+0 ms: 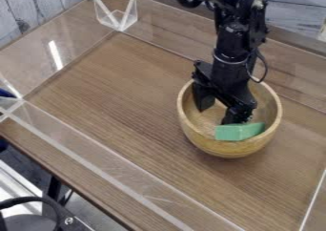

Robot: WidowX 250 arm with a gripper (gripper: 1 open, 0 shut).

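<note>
The black robot arm reaches down from the top into a round tan wooden bowl point(204, 139) at the right of the table. Its gripper point(219, 105) is low inside the bowl, its dark fingers spread open against the tan wood there. A green block point(237, 132) lies in the front right part of the bowl, just below the gripper.
A small clear V-shaped piece point(114, 15) stands at the back left. The wooden table point(90, 111) is clear across its left and middle. Dark equipment point(32, 216) sits at the bottom left corner.
</note>
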